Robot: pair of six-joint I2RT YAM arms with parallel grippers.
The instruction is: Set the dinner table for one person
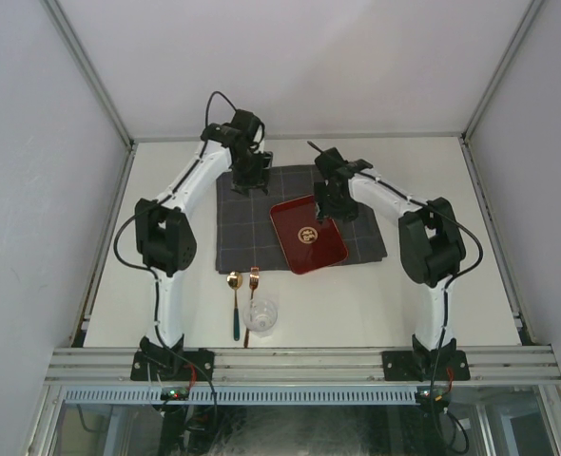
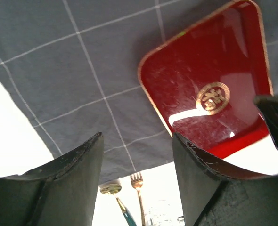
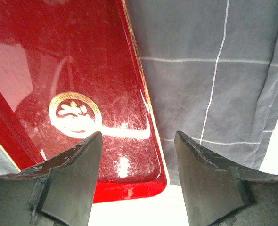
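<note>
A red rectangular tray point(image 1: 299, 247) with a gold emblem rests slightly askew on the dark checked placemat point(image 1: 247, 237). My left gripper point(image 1: 258, 180) is open above the placemat's upper left, the tray point(image 2: 214, 56) to its right in the left wrist view. My right gripper point(image 1: 323, 204) is open over the tray's upper right, with the tray's edge below it in the right wrist view. A gold spoon point(image 1: 234, 282) with a green handle, a gold fork point(image 1: 254, 279) and a clear glass point(image 1: 261, 314) lie or stand in front of the placemat.
The white table point(image 1: 433, 161) is clear at both sides and at the front right. The walls and metal rails border it.
</note>
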